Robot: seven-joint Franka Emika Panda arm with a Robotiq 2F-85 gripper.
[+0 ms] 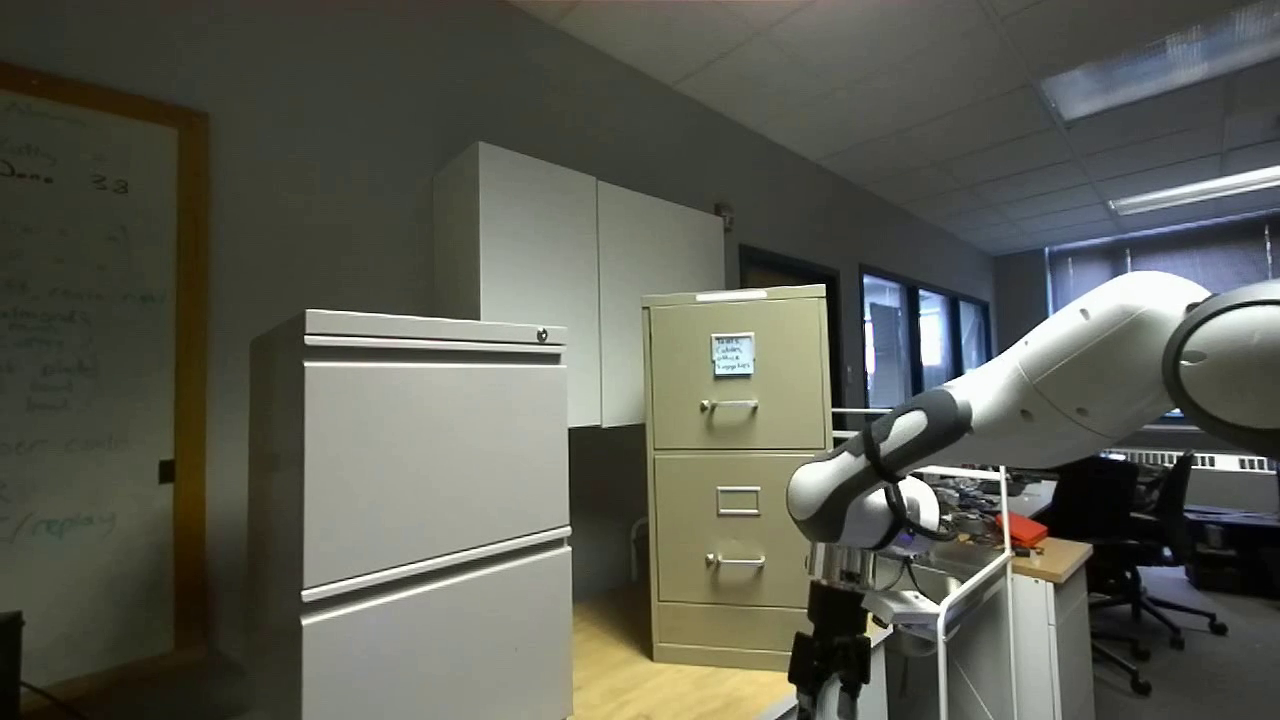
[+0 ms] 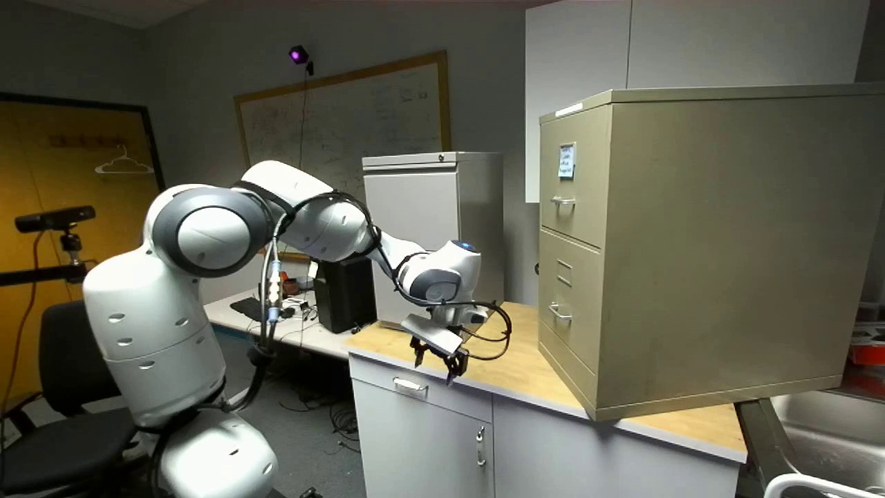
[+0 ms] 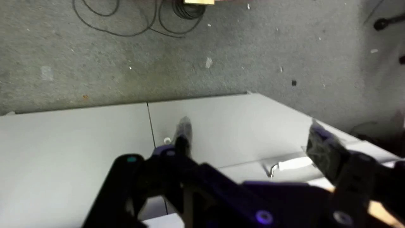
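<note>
My gripper [image 2: 435, 371] is open, with its fingers pointing down in front of the counter's front edge. From the wrist view, one finger [image 3: 184, 131] appears over the white cabinet front and the other finger [image 3: 322, 148] lies to the right. A drawer handle [image 3: 294, 163] shows below the gap, close to the right finger. In exterior view 2 that silver drawer handle [image 2: 410, 385] sits to the left of and slightly below the fingertips. A second, vertical door handle [image 2: 480, 445] is lower on the same cabinet [image 2: 415, 448]. Nothing is visible between the fingers.
The wooden countertop [image 2: 514, 348] carries a tan filing cabinet [image 2: 572, 290] to the right and a grey filing cabinet [image 2: 415, 199] behind the arm. Cables [image 3: 188, 11] lie on the floor, which is otherwise mostly clear before the cabinet. A sink [image 2: 817, 431] is at far right.
</note>
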